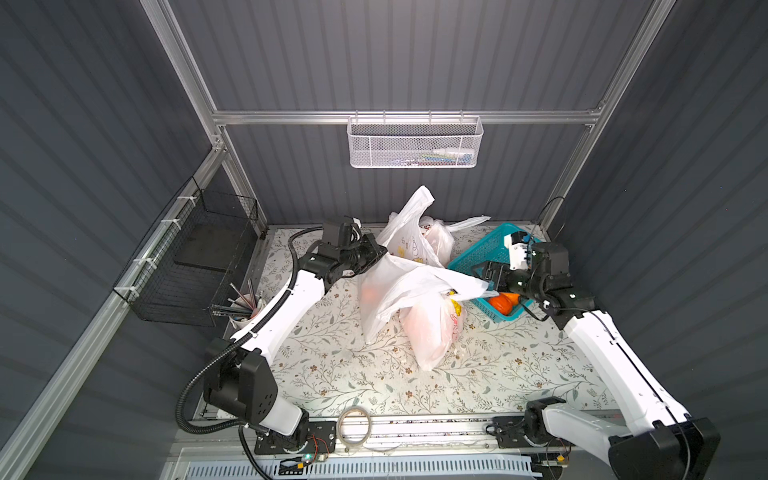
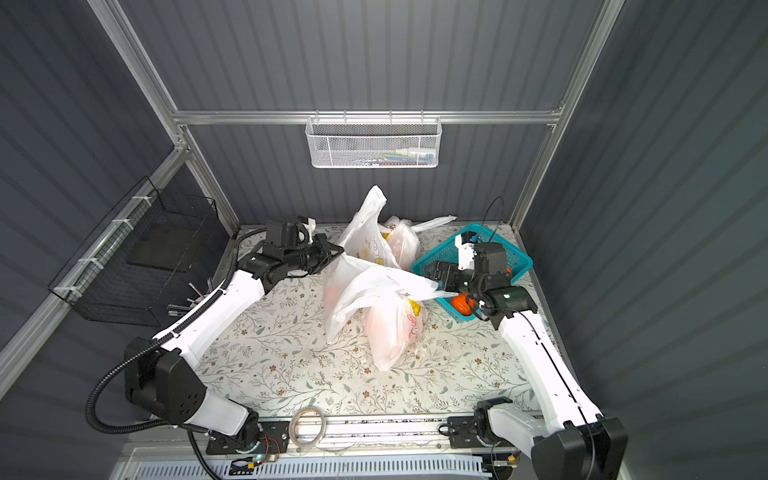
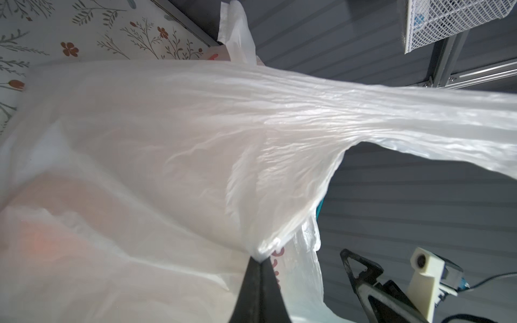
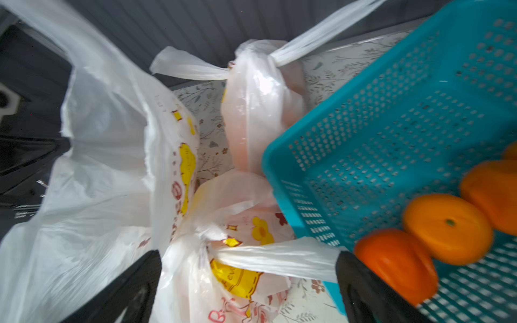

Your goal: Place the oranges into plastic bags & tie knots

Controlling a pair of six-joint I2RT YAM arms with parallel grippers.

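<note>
My left gripper [image 1: 373, 251] is shut on the rim of an upright, open white plastic bag [image 1: 400, 280]; a faint orange shape [image 3: 45, 237] shows through it in the left wrist view. My right gripper stands open over the near corner of the teal basket [image 4: 290, 183], a strip of white plastic bag between its fingers. Several oranges [image 4: 447, 228] lie in the basket. A bulging bag [image 1: 428, 336] lies in front of the held bag, and another with handles [image 4: 258, 102] spread out sideways sits behind it.
A black wire basket [image 1: 184, 264] hangs on the left wall, a white mesh basket [image 1: 412, 140] on the back wall. The table's front left is clear, and a tape roll [image 1: 353, 428] lies at the front edge.
</note>
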